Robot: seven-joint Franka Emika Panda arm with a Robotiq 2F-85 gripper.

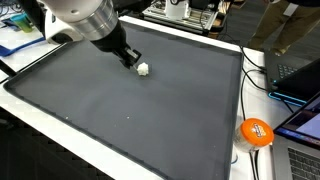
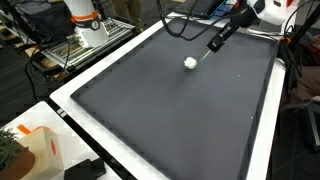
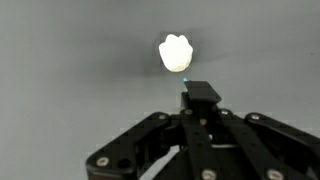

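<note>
A small white lumpy object (image 1: pixel 143 69) lies on the dark grey board. In the second exterior view the white object (image 2: pixel 190 63) has clear board around it. My gripper (image 1: pixel 130 62) is close beside it, to its left in the first exterior view, and apart from it. Seen from the wrist, the shut fingers of my gripper end just below the white object (image 3: pixel 176 53). They are shut on a thin stick (image 2: pixel 205 55), which shows as a pale line below the fingers. Its teal tip (image 3: pixel 185 80) points towards the white object.
Around them the dark board (image 1: pixel 150 115) is mostly bare. An orange-lidded container (image 1: pixel 254 133) stands off its right edge, near a laptop (image 1: pixel 297 160). Cables lie along that side.
</note>
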